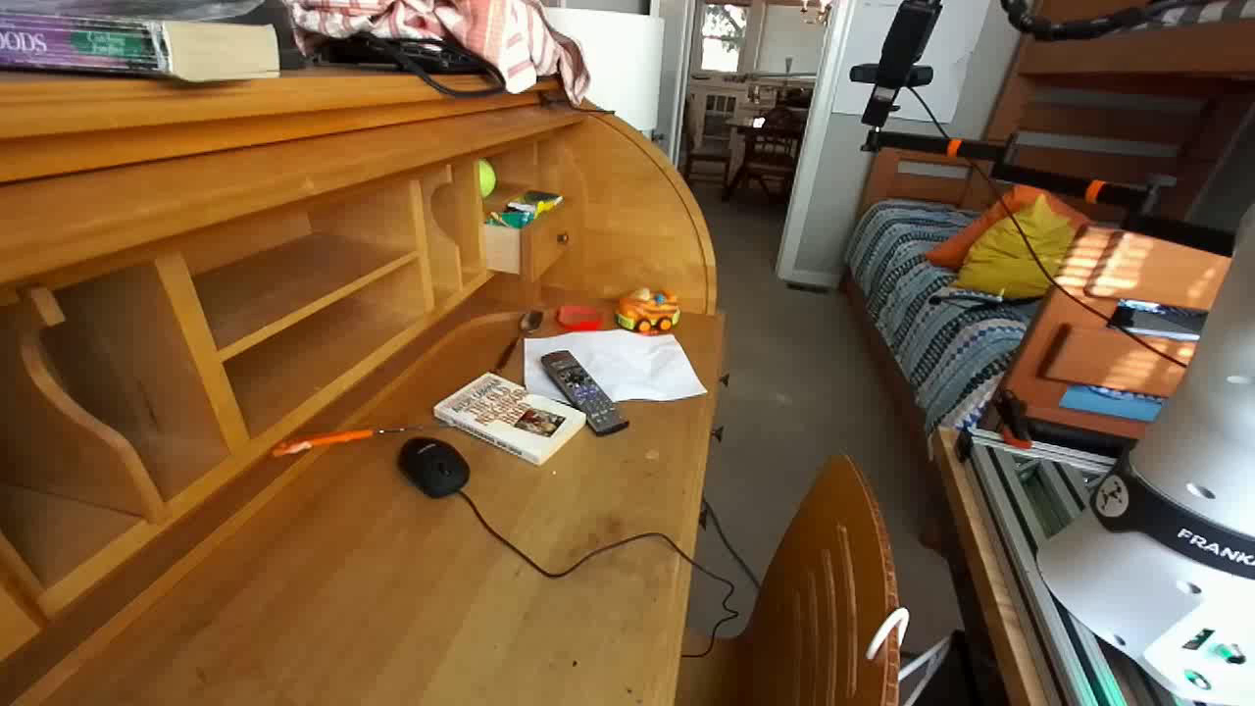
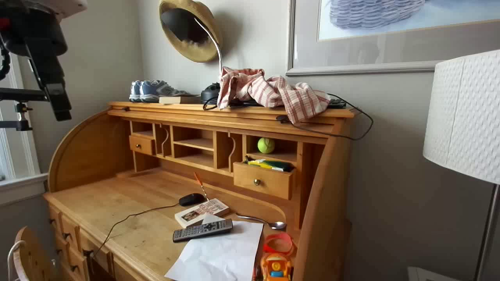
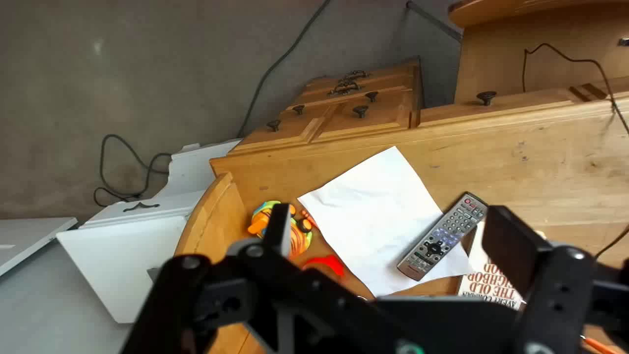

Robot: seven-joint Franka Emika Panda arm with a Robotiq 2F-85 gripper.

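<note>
High above the desk [image 3: 530, 153], my gripper stands open with nothing between its wide-spread fingers. In exterior view 2 part of the gripper [image 2: 58, 100] shows at the upper left, well clear of the desktop. A grey remote [image 3: 443, 237] lies partly across a white sheet of paper [image 3: 371, 206]. Beside it is a white paperback [image 1: 508, 416], partly hidden behind a finger in the wrist view. An orange toy car [image 1: 648, 311] and a red band-like item [image 2: 279, 243] sit at the desk's end, near a spoon [image 2: 262, 221].
A black mouse [image 1: 434, 467] trails its cord over the desk's front edge. An orange pen-like tool [image 1: 335, 440] lies by the cubbies. One small drawer [image 2: 262, 180] is pulled out, filled with items, below a tennis ball [image 2: 266, 145]. A chair [image 1: 824, 588] stands in front. Much of the desktop is bare.
</note>
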